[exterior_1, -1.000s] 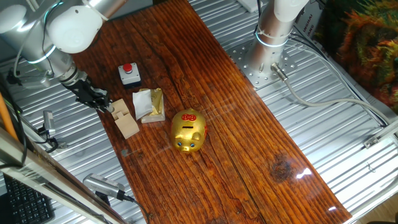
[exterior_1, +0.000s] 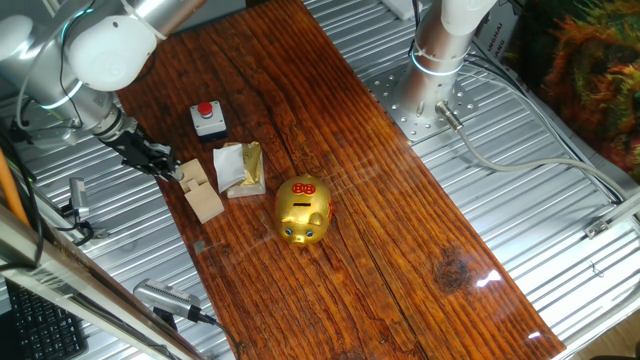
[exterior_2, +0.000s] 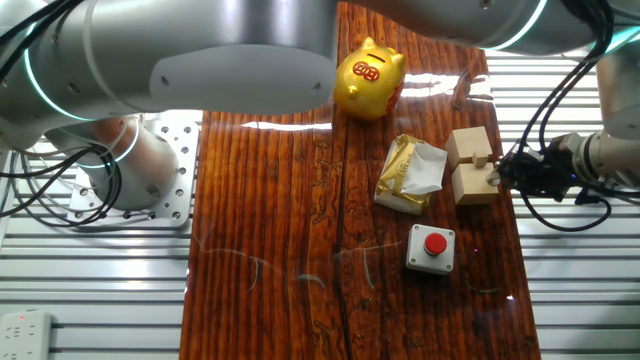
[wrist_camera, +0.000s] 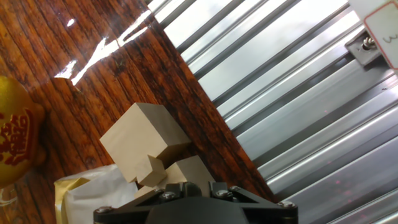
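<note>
Two pale wooden blocks (exterior_2: 474, 184) lie end to end near the table's edge, with a small wooden cube (wrist_camera: 150, 170) at the place where they meet. My gripper is at the table-edge side of the blocks, its fingertips close to the nearer block (wrist_camera: 188, 172). In the wrist view a narrow gap shows between the fingertips, but whether they touch the block is hidden. From outside, the dark gripper (exterior_1: 160, 165) reaches in from the left, low beside the blocks.
A white and gold packet (exterior_1: 240, 168) lies close beside the blocks. The gold piggy bank (exterior_1: 303, 211) stands farther in, and a red-button box (exterior_2: 431, 248) sits nearby. Much of the wooden table (exterior_1: 400, 250) is bare; ribbed metal (wrist_camera: 292, 93) lies beyond its edge.
The arm has shifted very slightly near the blocks over the last second. The blocks, packet and piggy bank have stayed where they were.
</note>
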